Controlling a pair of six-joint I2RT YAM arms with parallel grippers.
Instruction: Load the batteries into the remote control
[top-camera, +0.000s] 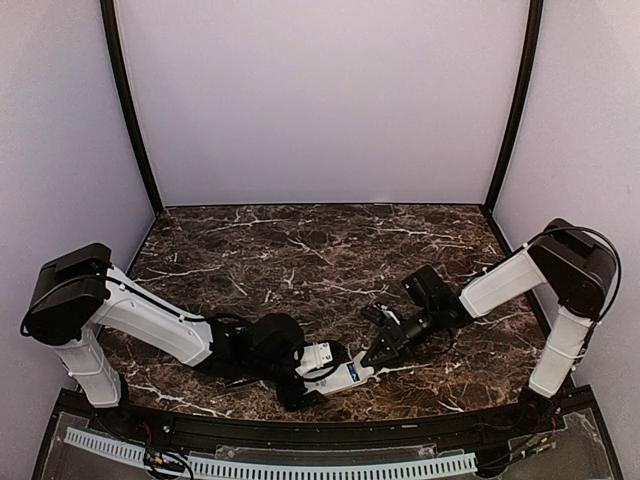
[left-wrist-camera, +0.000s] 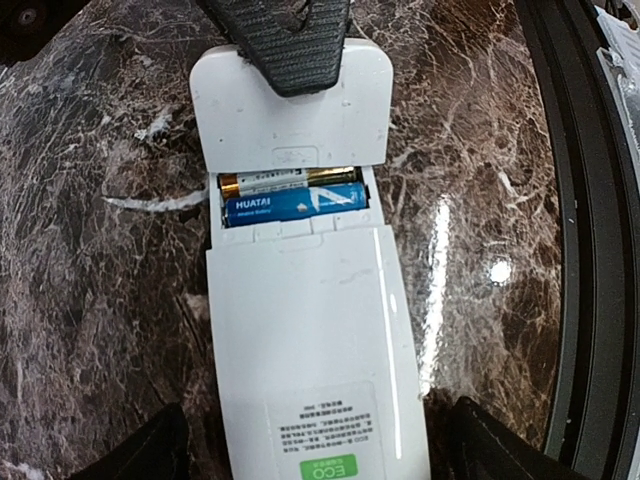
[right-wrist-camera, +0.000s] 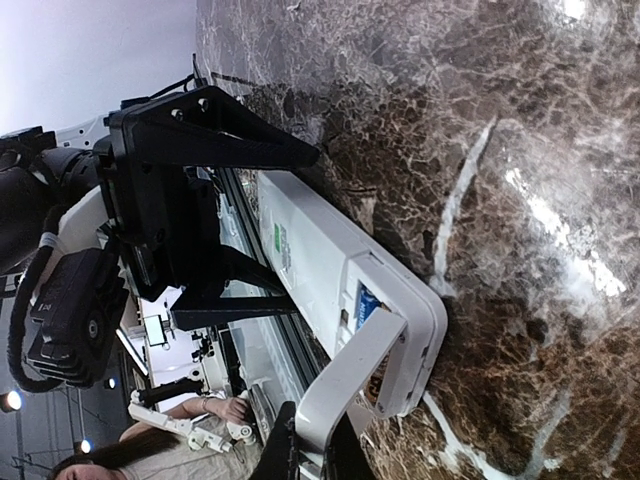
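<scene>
The white remote control (left-wrist-camera: 300, 300) lies back side up on the marbled table. In its open compartment sit two batteries side by side: a blue one (left-wrist-camera: 295, 203) and a gold-and-white one (left-wrist-camera: 265, 184), partly covered in the left wrist view. My right gripper is shut on the white battery cover (right-wrist-camera: 350, 375), which is tilted over the compartment's end. My left gripper stands open around the remote's other end, one finger (right-wrist-camera: 290, 152) on each side, with gaps showing between fingers and remote.
A dark rail (top-camera: 300, 432) runs along the table's front edge, close to the remote. The marbled table (top-camera: 320, 260) is clear behind both arms. Beyond the front edge, a person (right-wrist-camera: 190, 440) sits in the background.
</scene>
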